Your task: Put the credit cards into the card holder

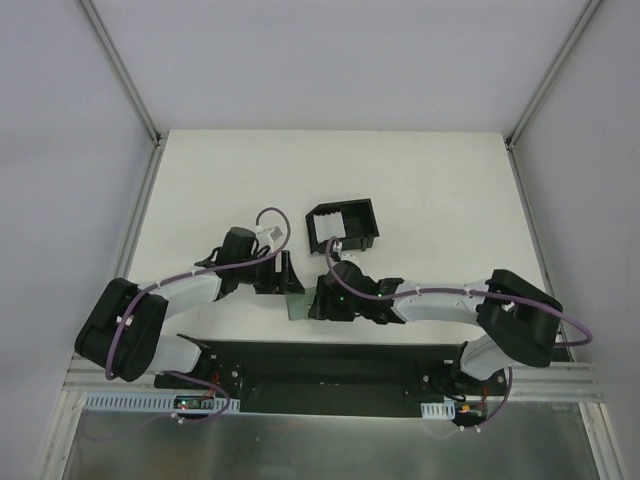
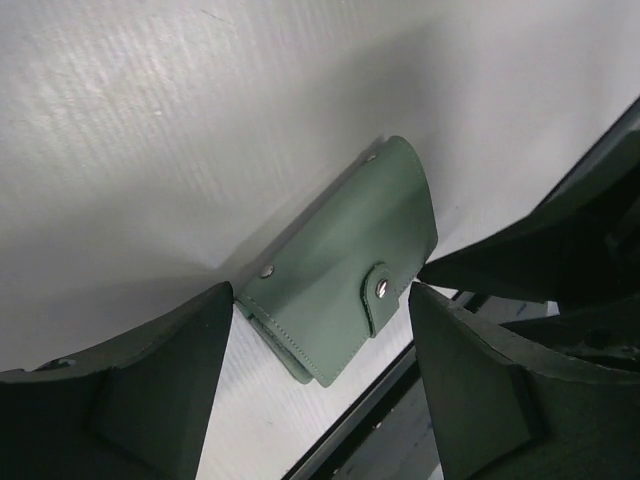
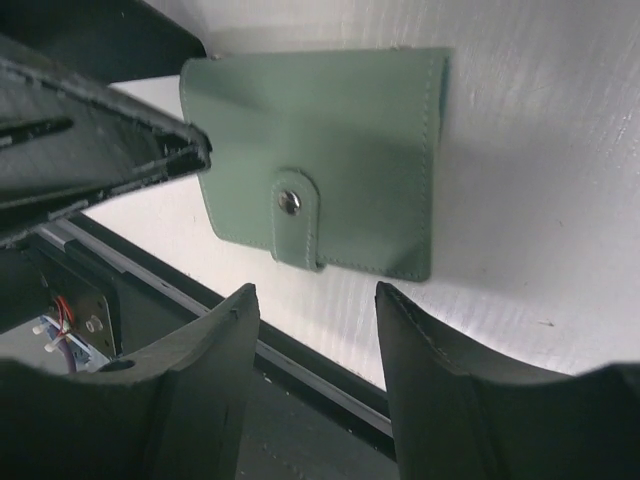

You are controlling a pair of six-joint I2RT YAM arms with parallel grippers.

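The closed green card holder (image 1: 298, 305) lies near the table's front edge, its snap flap (image 2: 379, 292) facing up. My left gripper stands part open over its left end; one fingertip appears close to a corner of the holder, and whether they touch I cannot tell. Pointing down at the holder's right side, my right gripper is part open too, with nothing between its fingers. In the right wrist view the holder (image 3: 370, 150) is just beyond those fingertips. No credit cards can be made out clearly.
Behind the grippers sits a black tray (image 1: 371, 215) with a white item (image 1: 329, 226) in its left part. The back and both sides of the white table (image 1: 450, 200) are clear. A dark edge strip runs along the front.
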